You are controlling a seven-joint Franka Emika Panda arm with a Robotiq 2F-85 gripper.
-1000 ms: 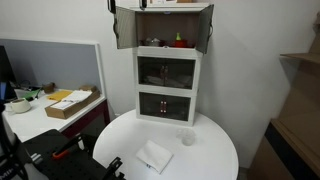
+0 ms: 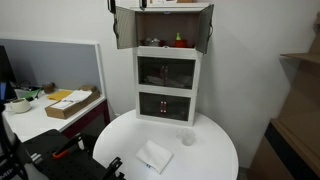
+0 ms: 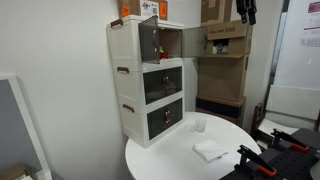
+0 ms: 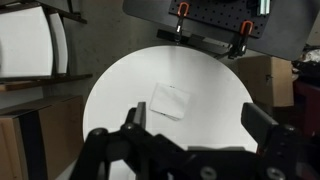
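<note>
My gripper hangs high above the round white table, its dark fingers spread wide with nothing between them. In exterior view 2 only the fingertips show at the top edge. A folded white cloth or paper lies flat on the table, near the front in exterior view 1. Behind it and to its right stands a whitish cup. A white three-tier cabinet rises at the back of the table. Its top doors are open, and a red object sits inside. The two lower tiers are closed.
The round table has wide bare areas around the cloth and cup. A side desk with an open cardboard box stands at the left. Large cardboard boxes are stacked beside the cabinet. Dark mounting rails border the table.
</note>
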